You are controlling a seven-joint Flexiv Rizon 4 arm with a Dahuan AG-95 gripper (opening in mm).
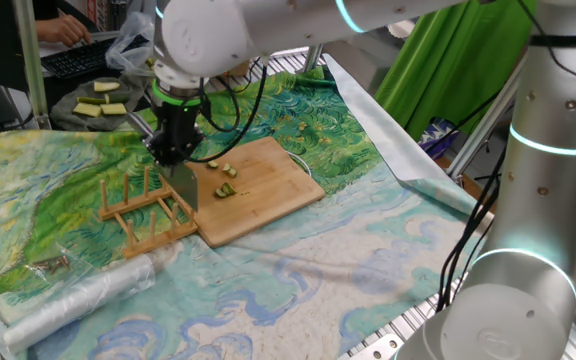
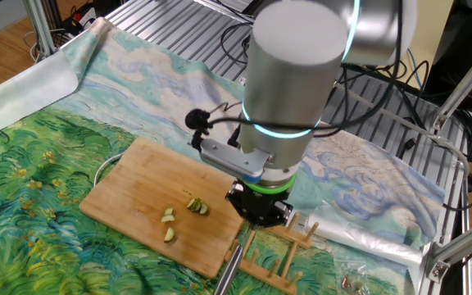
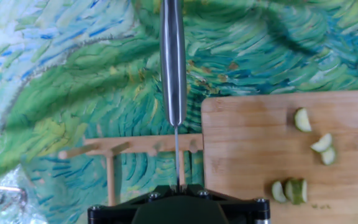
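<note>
A knife with a metal handle (image 3: 173,68) and a broad blade (image 1: 182,188) is held in my gripper, which is shut on it. In the wrist view the blade is seen edge-on as a thin line. The knife hangs over the wooden peg rack (image 3: 143,144), close to the near edge of the cutting board (image 3: 247,127). Whether the blade touches the rack cannot be told. Several cut green vegetable pieces (image 3: 297,190) lie on the board.
A roll of clear plastic (image 1: 80,303) and a small bag of bits (image 1: 50,265) lie beside the rack. Pale vegetable pieces (image 1: 88,109) rest on a dark cloth at the back left, near a person's hand (image 1: 63,30). The patterned cloth right of the board is clear.
</note>
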